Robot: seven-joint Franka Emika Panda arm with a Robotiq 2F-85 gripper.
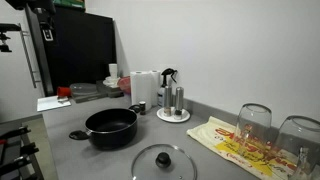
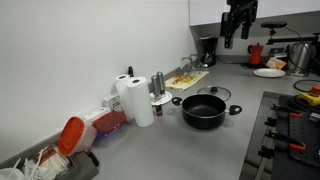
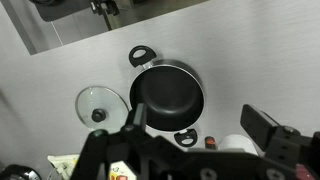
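Observation:
A black two-handled pot [image 1: 112,128] stands uncovered and empty on the grey counter. Its glass lid [image 1: 163,162] with a black knob lies flat beside it, apart from the pot; from the wrist, the lid [image 3: 102,112] is left of the pot [image 3: 172,95]. High above the counter hangs my gripper [image 2: 238,38], touching neither. In the wrist view its two dark fingers [image 3: 132,145] are spread wide at the bottom of the picture, with nothing visible between them.
Paper towel rolls [image 2: 137,103] and a white tray of bottles [image 1: 173,115] stand along the wall. Two upturned glass jars [image 1: 252,122] rest on a patterned cloth [image 1: 232,143]. Red-and-white containers [image 2: 78,134] sit at the other end. Counter in front of the pot is clear.

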